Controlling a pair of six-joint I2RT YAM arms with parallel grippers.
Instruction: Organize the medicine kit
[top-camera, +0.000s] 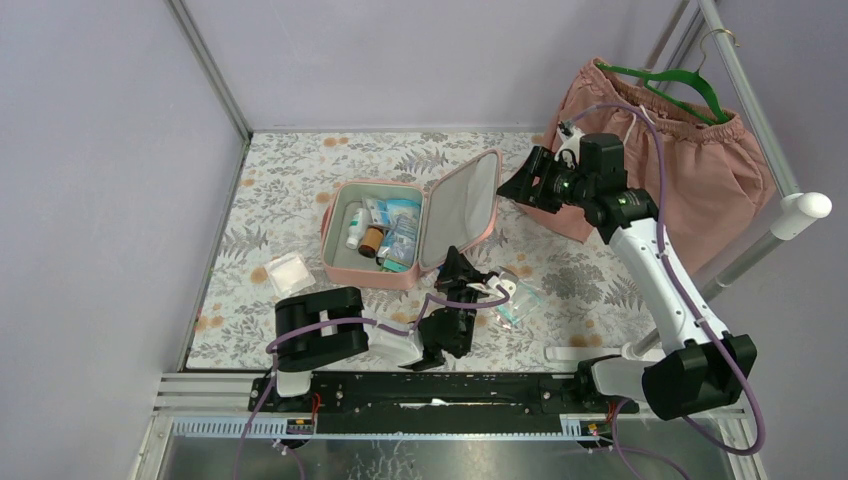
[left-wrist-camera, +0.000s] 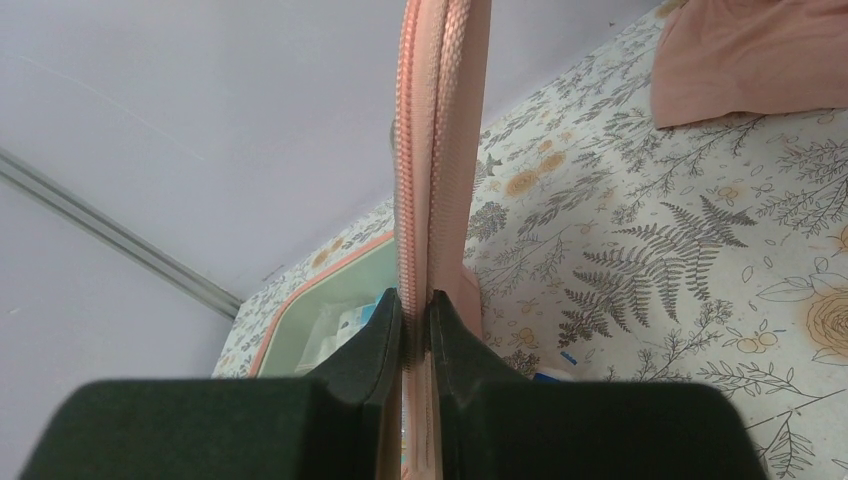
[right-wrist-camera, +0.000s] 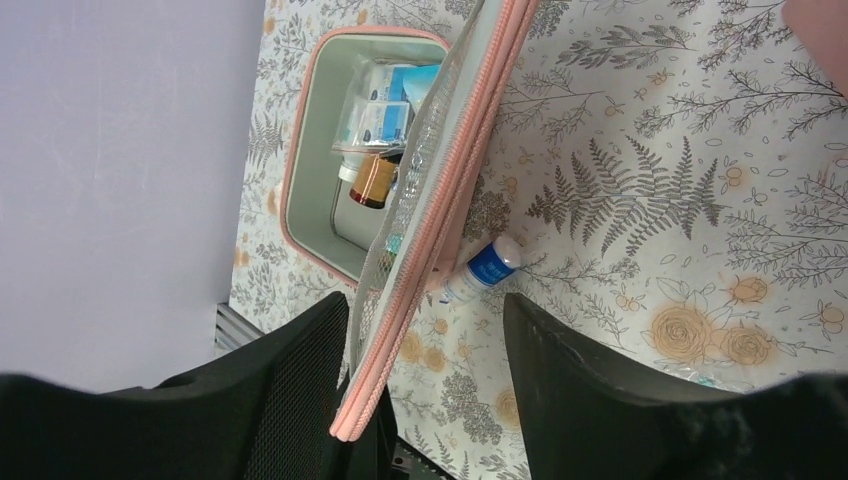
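Note:
The pink medicine kit (top-camera: 340, 258) stands open, holding a white bottle (top-camera: 355, 229), a brown bottle (top-camera: 371, 243) and plastic packets (top-camera: 403, 217). Its lid (top-camera: 456, 205) is raised on the right side. My left gripper is shut on the lid's zippered edge (left-wrist-camera: 430, 180). My right gripper (top-camera: 525, 180) is open beside the lid's upper part, whose edge (right-wrist-camera: 445, 200) runs upright between and in front of its fingers. A white-and-blue bottle (right-wrist-camera: 480, 272) lies on the table outside the kit.
A white packet (top-camera: 290, 274) lies left of the kit and a clear bag (top-camera: 520, 300) right of it. Pink cloth (top-camera: 660, 180) hangs from a hanger and rail at the right. Walls bound the table at back and left.

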